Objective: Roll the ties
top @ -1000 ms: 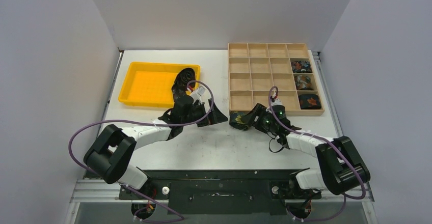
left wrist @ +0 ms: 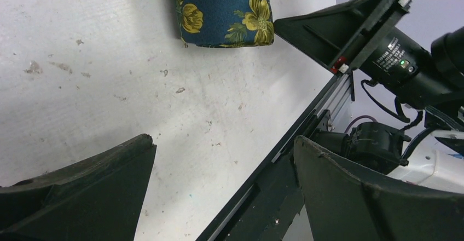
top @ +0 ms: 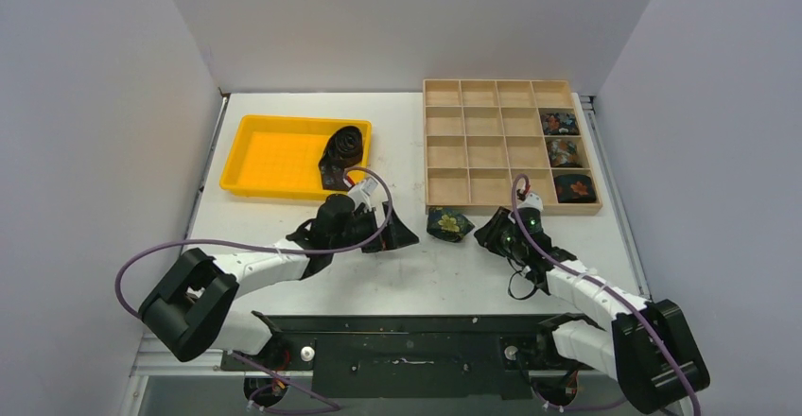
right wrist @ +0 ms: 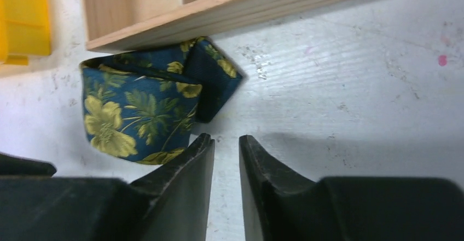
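A dark blue floral tie point(top: 449, 224), folded into a loose bundle with a flap toward the back, lies on the white table against the grid box's front edge; the right wrist view point(right wrist: 137, 120) shows its folds. Left of it my left gripper point(top: 397, 227) is open and empty, its fingers wide apart in its wrist view point(left wrist: 222, 181). Right of the tie my right gripper point(top: 490, 227) has its fingertips point(right wrist: 249, 145) a short gap apart over bare table, nothing between them.
The wooden grid box point(top: 468, 151) holds several rolled ties in its right column; other compartments are empty. A yellow tray point(top: 265, 156) at back left holds a dark rolled tie point(top: 345, 147). The table's front is clear.
My right gripper has moved right, off the floral tie, uncovering it. My left gripper has moved slightly toward the front and left.
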